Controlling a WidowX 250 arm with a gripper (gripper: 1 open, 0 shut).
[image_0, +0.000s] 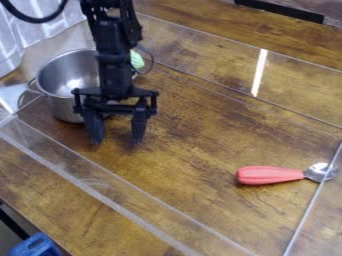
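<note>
My black gripper (116, 127) hangs low over the wooden table at the left, just in front of a steel pot (63, 77), which it partly hides. The two fingers point down and stand apart, with nothing visible between them. A spoon-like utensil with a pink handle (271, 175) lies at the right of the table.
A green object (136, 58) sits behind the arm near the pot. Clear panels edge the table at the left and right. A blue object (38, 247) is at the bottom left corner. The middle of the table (214, 130) is clear.
</note>
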